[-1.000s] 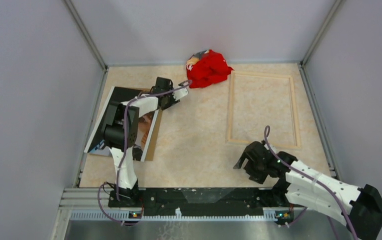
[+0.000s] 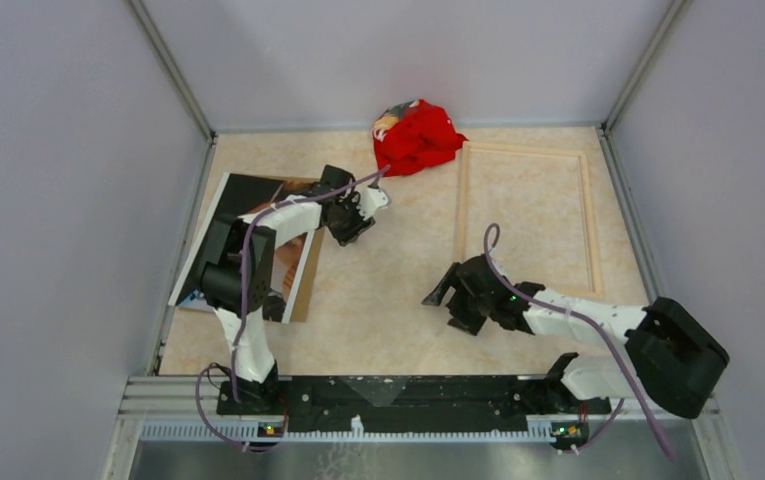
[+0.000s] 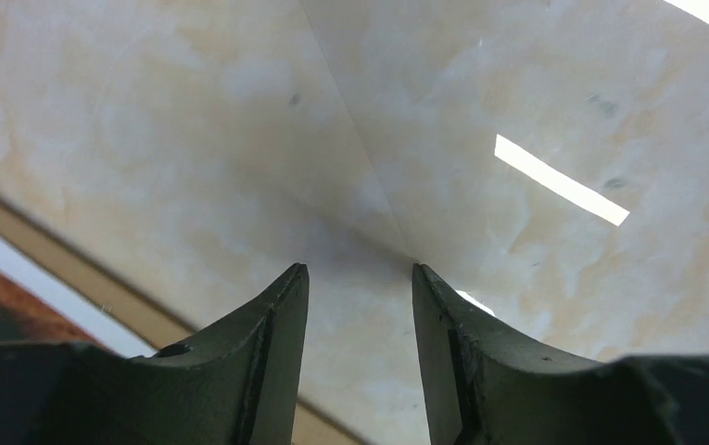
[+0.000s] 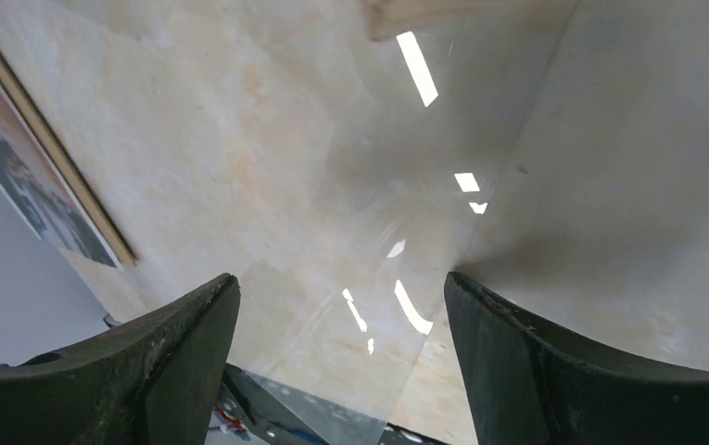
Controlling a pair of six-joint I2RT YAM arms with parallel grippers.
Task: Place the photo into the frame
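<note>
The photo (image 2: 246,190), dark with a white border, lies on a brown board (image 2: 308,285) at the table's left, partly hidden by my left arm. The empty pale wooden frame (image 2: 590,215) lies at the right. Faint straight edges and bright reflections reveal a clear sheet (image 3: 480,111) flat on the table between them. My left gripper hovers just right of the photo, fingers parted, one tip near the sheet's edge. My right gripper is open low over the table beside the frame's near left corner, with the sheet's edge (image 4: 429,338) by one finger.
A crumpled red cloth (image 2: 418,138) sits at the back middle. A clear corner (image 2: 383,390) pokes past the table's front edge. Grey walls close in the sides and back. The front middle of the table holds no other objects.
My left gripper went right and toward the table's front. My right gripper has moved left and away from the front edge. Photo, frame and cloth have not shifted.
</note>
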